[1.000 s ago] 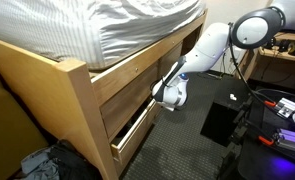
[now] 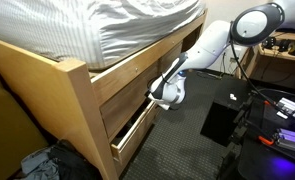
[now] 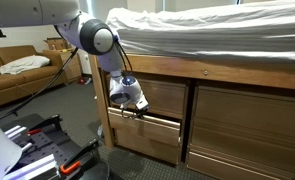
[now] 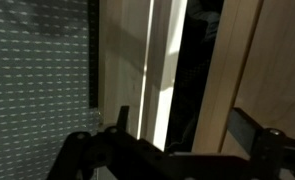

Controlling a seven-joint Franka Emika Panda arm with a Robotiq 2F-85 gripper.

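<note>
A low wooden drawer point(image 2: 135, 138) under the bed stands partly pulled out. Between its front panel and the bed frame, a dark gap shows in the wrist view. My gripper is open, its two dark fingers spread wide across the drawer's pale top edge point(image 4: 163, 70) and this gap. Nothing is visible between the fingers. In the second exterior view the gripper hangs close to the top of the drawer front point(image 3: 147, 137), near its middle. Whether any finger touches the wood I cannot tell.
The wooden bed frame point(image 2: 112, 85) rises right beside the arm, with a white-covered mattress point(image 2: 87, 25) above. A black box point(image 2: 223, 120) stands on the grey floor point(image 2: 177, 140). Open floor lies in front of the drawer.
The arm's white wrist has shifted slightly toward the bed and the near side over the last second. The drawer looks unchanged.
</note>
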